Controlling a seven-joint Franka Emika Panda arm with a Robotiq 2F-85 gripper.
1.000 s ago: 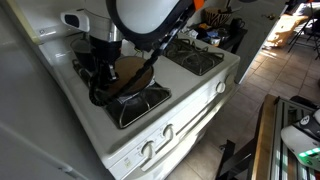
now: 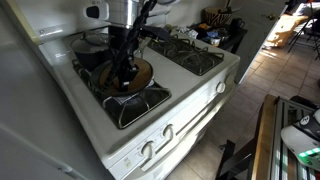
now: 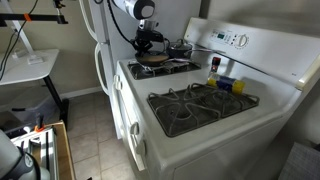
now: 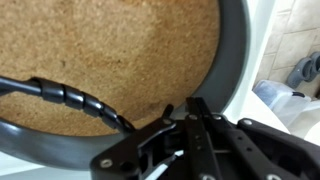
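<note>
A dark-rimmed pan with a brown inside [image 2: 140,74] rests on the burner grate at the left end of the white stove. In the other exterior view, the pan [image 3: 155,59] is at the far end. My gripper [image 2: 126,80] is over the pan's near side, partly covering it. In the wrist view, the brown pan bottom [image 4: 120,50] fills much of the picture, inside a grey wall [image 4: 233,55]. My gripper appears shut at this wall; nothing shows between its fingers, and their exact contact is unclear.
A dark pot [image 3: 180,49] stands behind the pan. The near burner grate [image 3: 200,106] is empty. A bottle [image 3: 214,68] and a yellow item [image 3: 237,86] stand at the stove's back. A black wrapped cable [image 4: 65,95] crosses the wrist view.
My gripper has moved rightward from the pan's left side to over its near part. The arm has swung back and away from the camera. The pan seems to stay on its burner.
</note>
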